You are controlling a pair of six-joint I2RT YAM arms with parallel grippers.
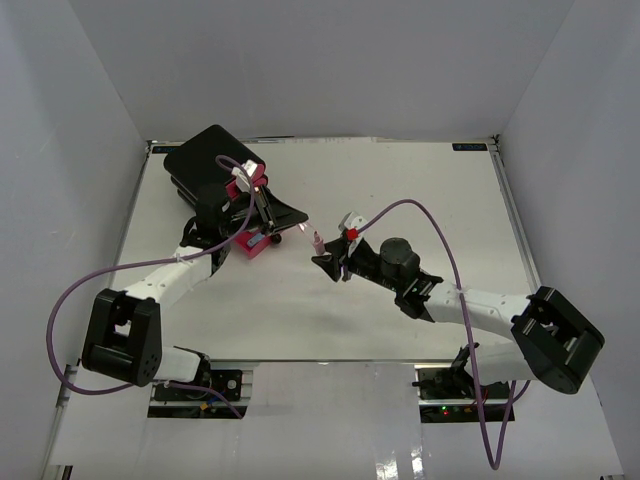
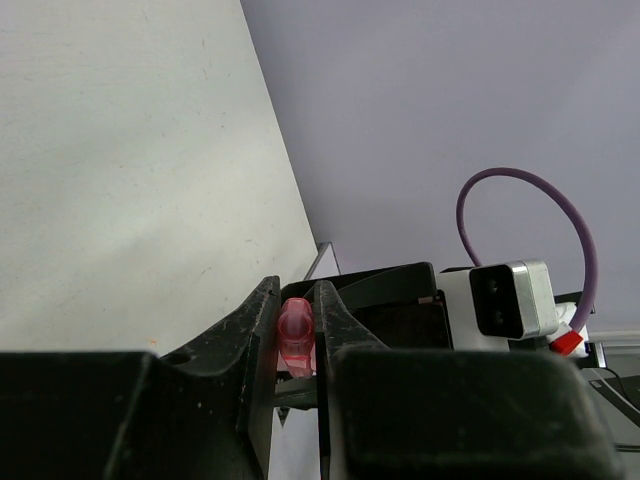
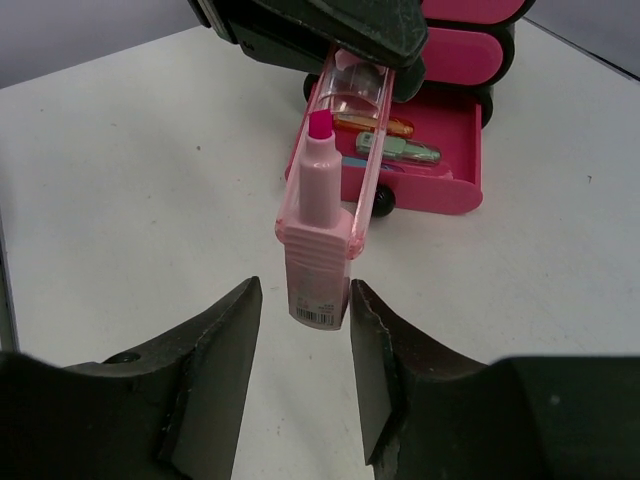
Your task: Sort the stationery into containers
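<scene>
My left gripper (image 1: pixel 298 218) is shut on the clear cap of a pink highlighter, bright magenta writing tip up inside it in the right wrist view. My right gripper is part open, its fingers on either side of the highlighter's lower end; whether they touch it I cannot tell. Behind, a pink organizer drawer (image 3: pixel 442 200) holds several pens or markers, one orange and one green (image 3: pixel 395 148).
The black and pink organizer (image 1: pixel 212 150) stands at the back left of the white table. The table's middle and right are clear apart from the right arm.
</scene>
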